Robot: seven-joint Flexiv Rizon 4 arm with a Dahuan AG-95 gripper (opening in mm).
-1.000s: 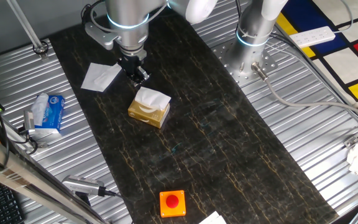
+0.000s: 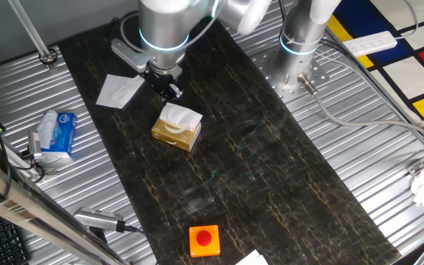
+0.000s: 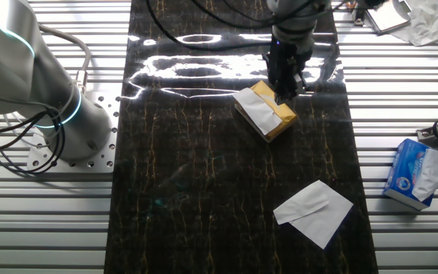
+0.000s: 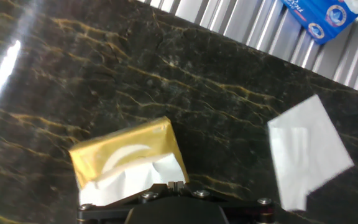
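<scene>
A gold tissue box point(image 2: 176, 136) stands on the dark marbled tabletop, a white tissue point(image 2: 181, 116) sticking out of its top. In the wrist view the box point(image 4: 124, 146) sits at lower left, its tissue point(image 4: 137, 179) partly covered by my gripper. The two fingertips meet there, with nothing visible between them. Exterior view 1 has the gripper point(image 2: 171, 93) just beyond the box, apart from it in that picture. A flat white tissue sheet point(image 2: 120, 91) lies on the table to the gripper's left, and the same sheet point(image 4: 306, 149) shows at right in the wrist view.
A blue tissue pack point(image 2: 59, 135) rests on the ribbed metal surface left of the table. An orange box with a red button point(image 2: 205, 239) is at the table's near end. The arm's base point(image 2: 293, 70) stands at the right edge. Mid-table is clear.
Over the last second my gripper and arm have shifted slightly right in exterior view 1. The tissue box and the flat sheet have stayed in place.
</scene>
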